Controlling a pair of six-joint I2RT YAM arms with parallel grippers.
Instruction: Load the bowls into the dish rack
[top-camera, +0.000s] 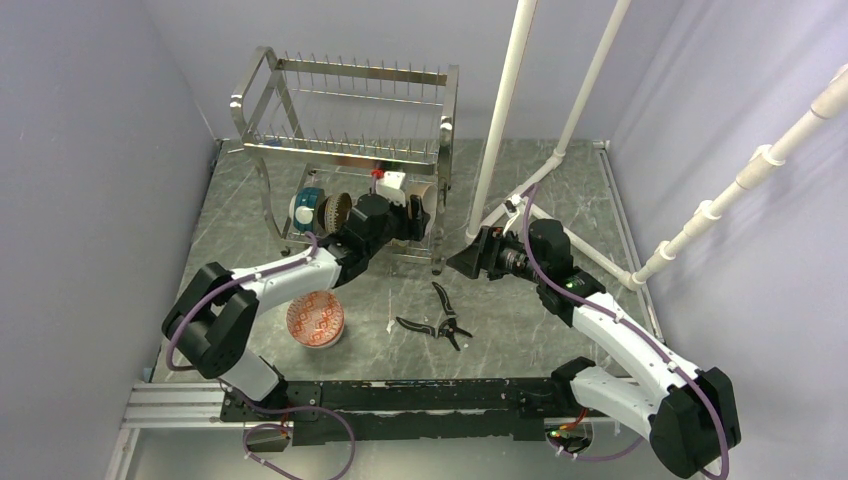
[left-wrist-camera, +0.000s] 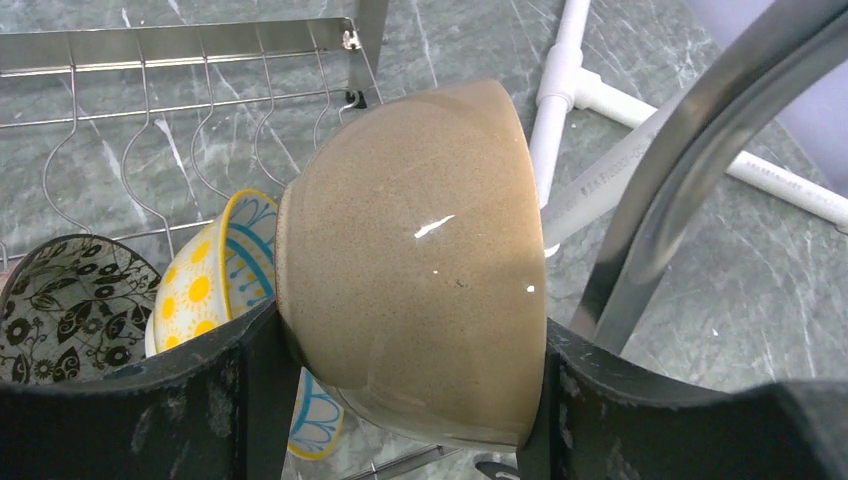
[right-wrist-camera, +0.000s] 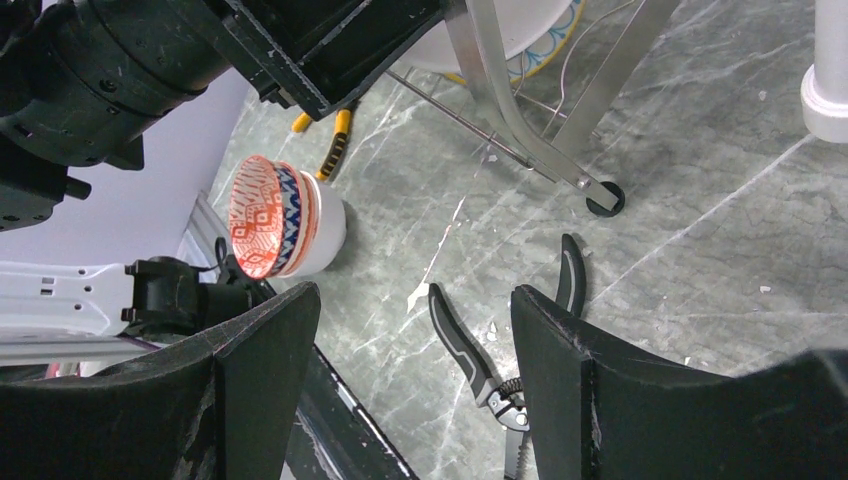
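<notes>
A beige bowl (left-wrist-camera: 410, 250) sits tilted between the fingers of my left gripper (top-camera: 408, 215) at the right end of the lower rack tier, beside the frame. A yellow-dotted bowl (left-wrist-camera: 192, 285) and a dark floral bowl (left-wrist-camera: 70, 315) stand to its left in the rack (top-camera: 350, 70). A stack of orange-patterned bowls (top-camera: 314, 318) rests on the floor at front left. My right gripper hangs open and empty right of the rack, above the floor.
White pipes (top-camera: 500, 100) stand right of the rack. Pruning tools (top-camera: 445, 328) lie on the floor in front of it. The marble floor (top-camera: 540, 370) around them is mostly clear.
</notes>
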